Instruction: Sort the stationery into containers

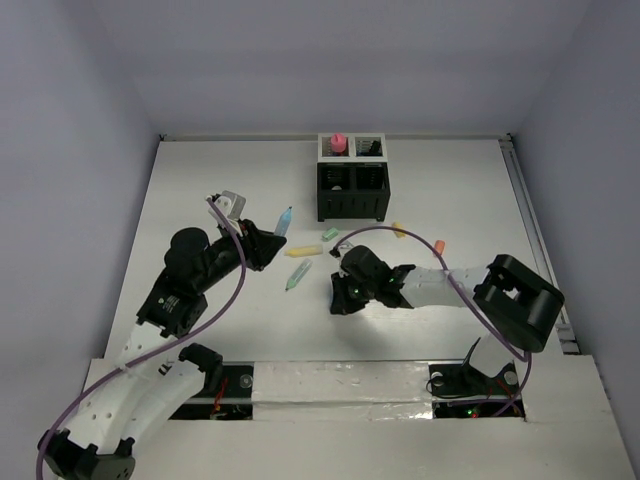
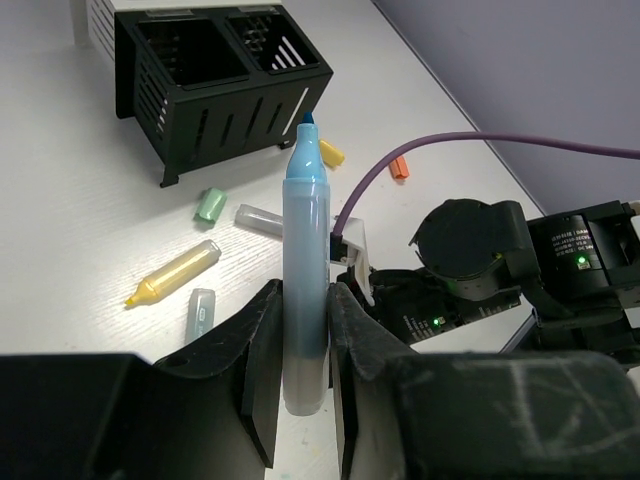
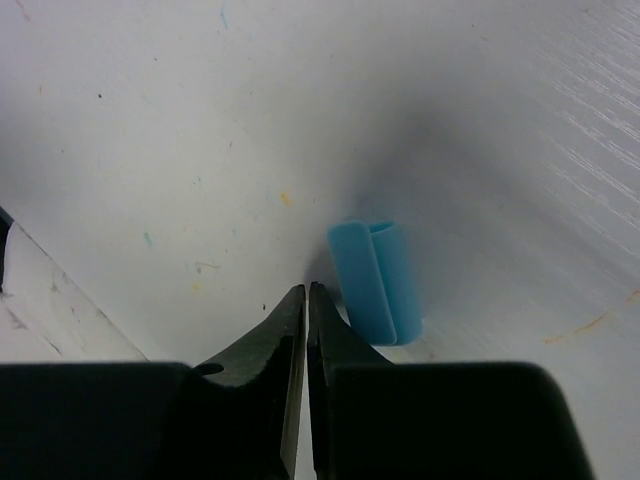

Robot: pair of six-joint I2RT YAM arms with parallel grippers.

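In the right wrist view a blue marker cap (image 3: 376, 285) lies flat on the white table, close against the outer side of one fingertip. My right gripper is shut down by the table, its fingertips together and nothing between them. From above, the right hand hides most of the cap. A light blue marker (image 2: 306, 260) with a dark blue tip stands upright in my left gripper, which is shut on it above the table. At the back stands the black organizer (image 1: 353, 205) with its compartments; something pink (image 1: 338, 143) is in a rear one.
Loose on the table are a yellow marker (image 2: 175, 273), a green cap (image 2: 211, 205), a green marker (image 1: 298, 274), a grey marker (image 2: 260, 220), a yellow cap (image 2: 331, 153) and an orange cap (image 1: 439, 247). The right arm's purple cable (image 2: 480, 137) arches over the table.
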